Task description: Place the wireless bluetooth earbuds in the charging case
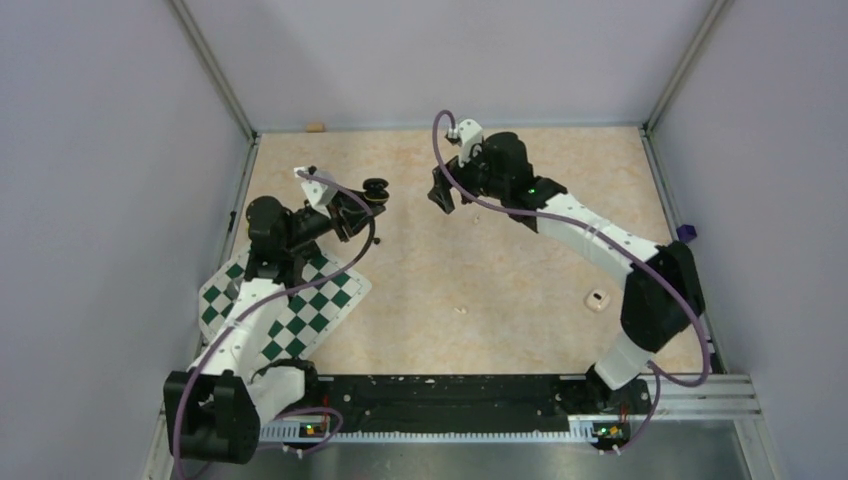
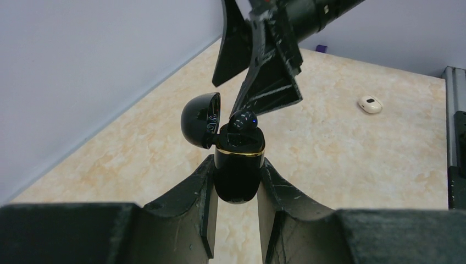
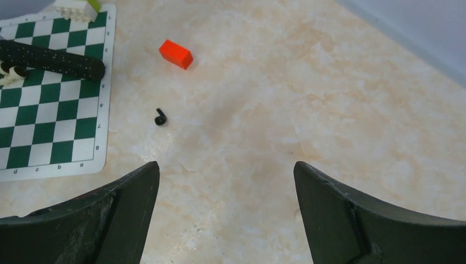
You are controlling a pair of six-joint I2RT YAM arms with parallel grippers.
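Note:
My left gripper (image 1: 355,215) is shut on the black charging case (image 2: 237,170), held upright with its lid (image 2: 198,118) open. A glossy earbud (image 2: 243,120) sits in the case top. My right gripper (image 1: 445,195) is open, up and to the right of the case, nothing between its fingers. In the right wrist view a small black earbud (image 3: 160,118) lies on the table beside the checkered board.
The checkered board (image 3: 82,157) holds a dark cylinder (image 3: 66,65) and other items. An orange block (image 3: 176,54) lies near it. A small white object (image 1: 597,300) is at the right. The table's centre is largely clear.

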